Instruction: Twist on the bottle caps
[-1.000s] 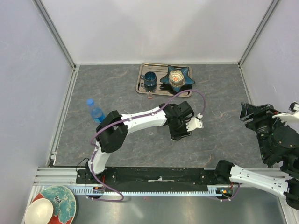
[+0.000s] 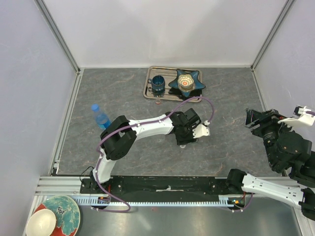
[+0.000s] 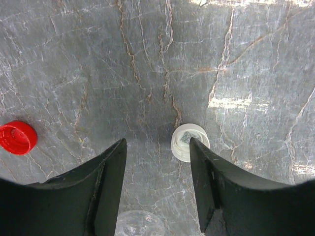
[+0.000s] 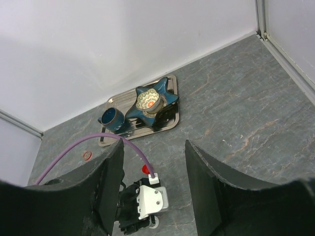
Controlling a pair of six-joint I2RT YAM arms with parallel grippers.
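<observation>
My left gripper hangs low over the counter, open, its fingers beside a white cap (image 3: 189, 147). A red cap (image 3: 18, 137) lies to its left; a clear round object shows partly below. A blue-capped water bottle (image 2: 101, 118) lies or stands at the left of the counter in the top view. A small reddish ring-like item (image 2: 158, 101) sits below the tray. My right gripper (image 2: 253, 118) is raised at the right, open and empty.
A metal tray (image 2: 147, 91) at the back holds a dark mug (image 2: 158, 84) and a star-shaped dish (image 2: 195, 77) with a bowl. The counter's right part is clear. Bowls (image 2: 40, 223) sit outside at front left.
My left gripper has shifted slightly down and left in the top view, uncovering the white cap. My right gripper has moved a little left.
</observation>
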